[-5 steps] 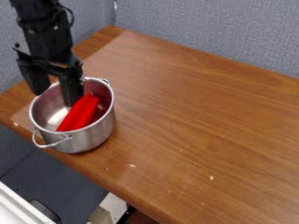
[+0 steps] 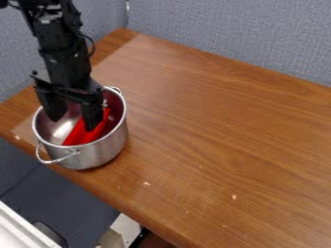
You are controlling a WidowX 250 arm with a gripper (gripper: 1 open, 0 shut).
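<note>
A steel pot with wire handles stands at the left edge of the wooden table. Inside it lies a red elongated object. My black gripper is down at the pot's mouth, open, its fingers over and partly inside the pot above the red object. Whether the fingertips touch it cannot be told.
The wooden table is bare to the right of the pot. A grey padded wall stands behind. Below the left edge are a dark surface and a white bin.
My gripper has moved down and to the right, from above the pot's rim to into its mouth, covering more of the red object.
</note>
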